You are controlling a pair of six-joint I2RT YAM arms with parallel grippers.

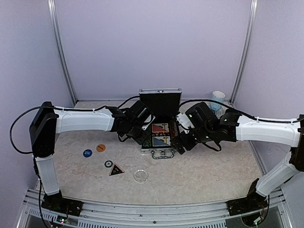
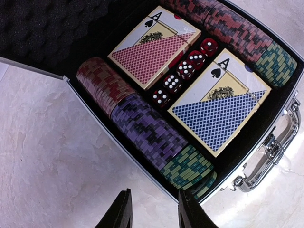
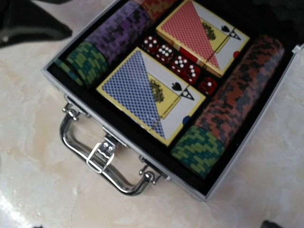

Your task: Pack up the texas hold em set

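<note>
An open aluminium case (image 1: 159, 102) holds rows of chips (image 2: 147, 133), red dice (image 2: 185, 70) and two card boxes, red (image 2: 152, 47) and blue (image 2: 213, 118). My left gripper hangs over the case's near corner beside the green chips, its fingers apart with nothing between them. My right gripper (image 1: 178, 145) is at the case's right side; in the right wrist view its fingertips sit far apart at the bottom edge, open and empty.
Loose round markers, blue (image 1: 87, 153), orange (image 1: 100, 147) and black (image 1: 108, 164), lie with a triangle piece (image 1: 116, 171) and a clear disc (image 1: 140, 175) on the front left table. A pale cup (image 1: 218, 97) stands behind the right arm.
</note>
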